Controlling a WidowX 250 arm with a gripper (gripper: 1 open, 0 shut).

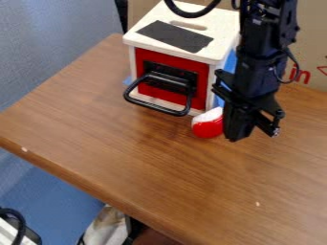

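Observation:
My black gripper [251, 122] hangs low at the right, beside a red and white round object [207, 128] on the wooden table [115, 172]; whether its fingers are open or shut is unclear. Behind them stands a small white and red box [159, 38] with a black panel on top and a black handle [159, 105] on its front.
Blue material shows beside and behind the box. A cardboard panel with red print stands at the back right. The table's left and front edges border a blue floor. The table is clear to the left and in front.

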